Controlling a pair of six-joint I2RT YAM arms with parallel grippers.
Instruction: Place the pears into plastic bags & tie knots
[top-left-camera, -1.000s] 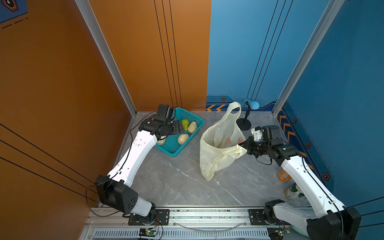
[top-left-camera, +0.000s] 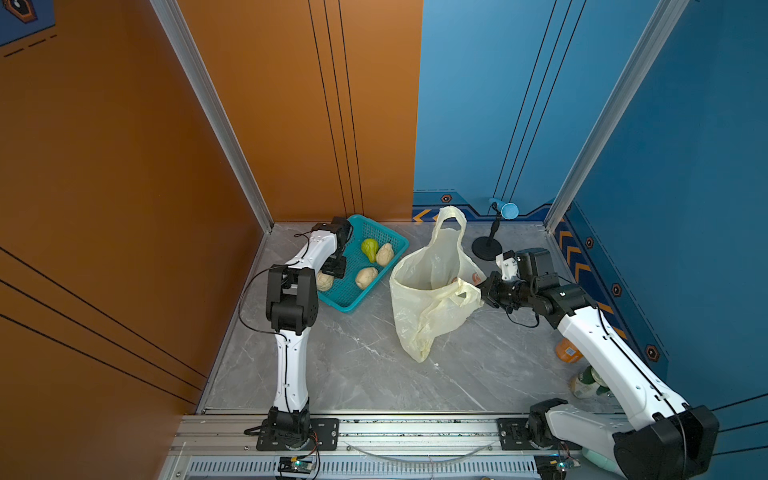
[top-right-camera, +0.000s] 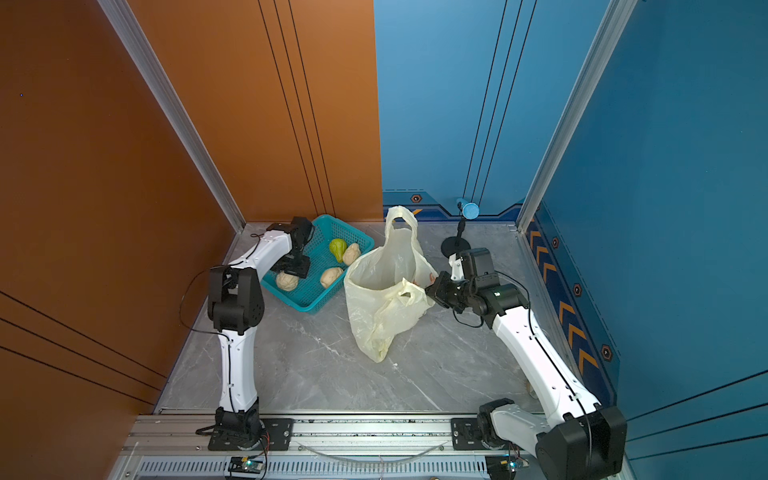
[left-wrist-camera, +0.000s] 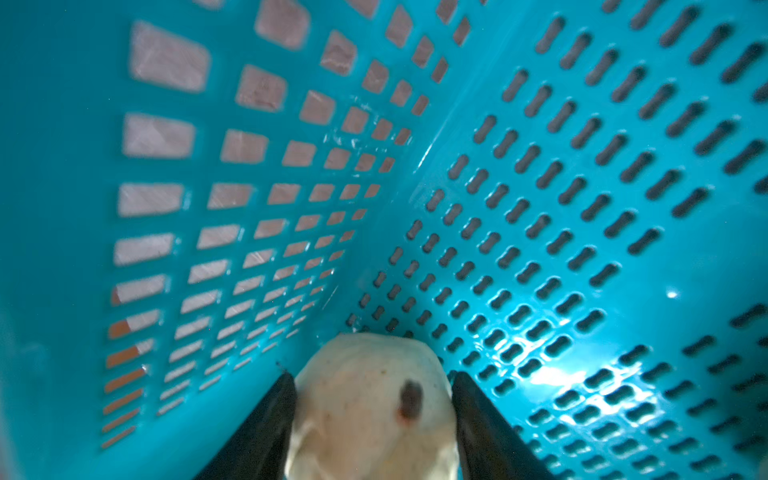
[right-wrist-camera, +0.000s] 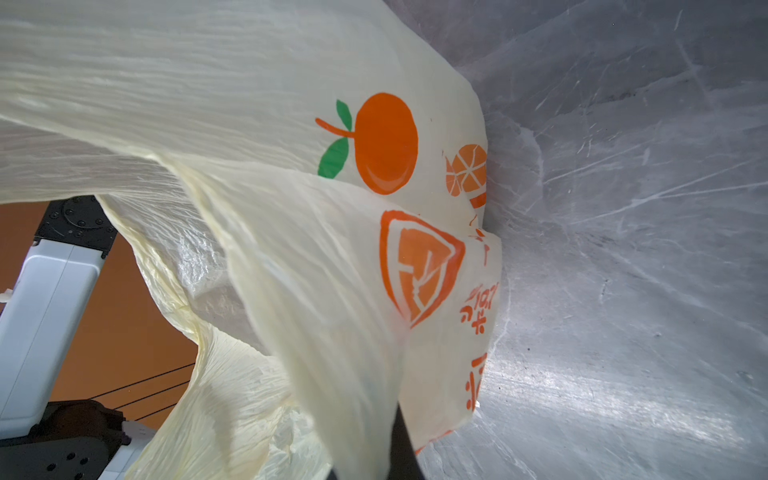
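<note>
A pale pear (left-wrist-camera: 352, 408) with a dark spot lies near the wall of the teal basket (left-wrist-camera: 496, 264). In the left wrist view my left gripper straddles it, one finger (left-wrist-camera: 276, 420) on each side; whether they press on it I cannot tell. Two more pale pears (top-left-camera: 366, 277) and a yellow-green pear (top-left-camera: 369, 249) rest elsewhere in the basket. A cream plastic bag (top-left-camera: 428, 308) stands upright mid-table, its mouth gaping. My right gripper is shut on the bag's rim at the right side; its fingertips are mostly hidden by folds.
Behind the bag, to its right, stands a black round base (top-left-camera: 486, 248) with a blue cup-like top (top-left-camera: 509, 210). An orange object (top-left-camera: 568, 350) and a bottle (top-left-camera: 588, 384) sit beside the right arm. Bare grey table (top-left-camera: 352, 360) lies in front of the basket.
My left arm has swung from a leftward lean to nearly straight, its gripper coming down into the basket's left part. The bag's mouth has slumped slightly left; the right arm has barely shifted.
</note>
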